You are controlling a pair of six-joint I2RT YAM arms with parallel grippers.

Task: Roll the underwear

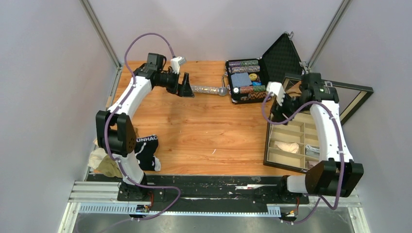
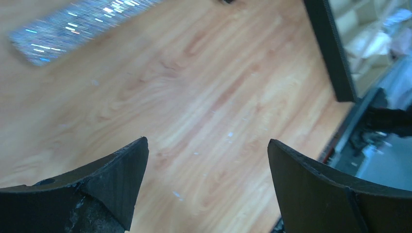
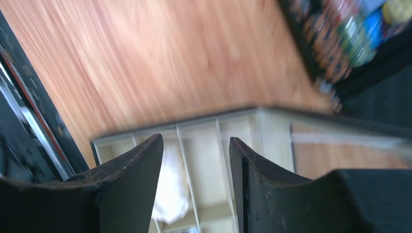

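Note:
Folded garments lie at the front left: black underwear with a lettered band (image 1: 146, 153), with olive and cream cloth (image 1: 111, 167) beside it. My left gripper (image 1: 185, 89) is open above the back-middle table, with bare wood between its fingers. My right gripper (image 1: 282, 110) is above the divided open box (image 1: 279, 155), its fingers apart (image 3: 196, 143) with nothing seen held. A light folded cloth (image 1: 287, 147) lies in one compartment of that box.
An open black case (image 1: 235, 95) of rolled items stands at the back right, a glittery cylinder (image 1: 206, 90) beside it. The box's glass lid stands raised at right. The table's middle (image 1: 204, 131) is clear.

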